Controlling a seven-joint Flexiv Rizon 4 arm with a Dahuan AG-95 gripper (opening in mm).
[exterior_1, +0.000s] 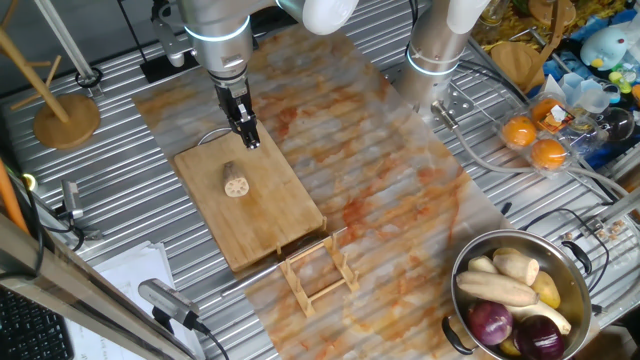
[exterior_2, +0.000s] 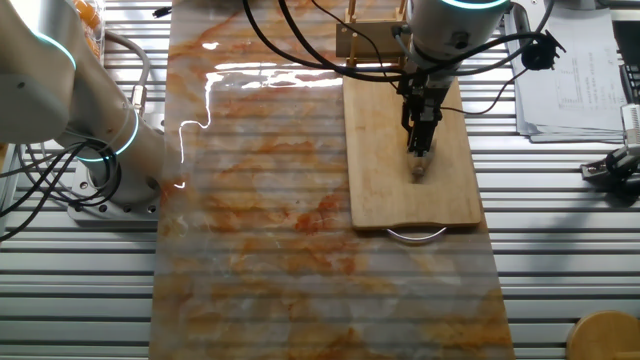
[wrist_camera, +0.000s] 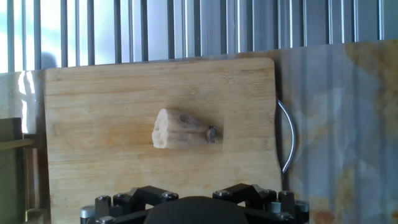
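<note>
A short piece of lotus root (exterior_1: 235, 181) lies on the wooden cutting board (exterior_1: 270, 215), its cut face with holes showing. In the wrist view the lotus root (wrist_camera: 183, 129) lies on its side near the board's middle, cut face to the left and dark stem end to the right. My gripper (exterior_1: 252, 145) hangs above the lotus root, near the board's middle. From the wrist, the two fingers (wrist_camera: 149, 193) stand apart at the bottom edge; the gripper is open and nothing shows between them.
A wooden rack (exterior_1: 322, 275) stands at the board's far end, a long thin metal piece (exterior_1: 250, 279) beside it. At lower right is a steel pot (exterior_1: 464, 305) of vegetables. My own arm's base column (exterior_1: 432, 75) rises behind. The marbled mat (exterior_1: 400, 240) is mostly clear.
</note>
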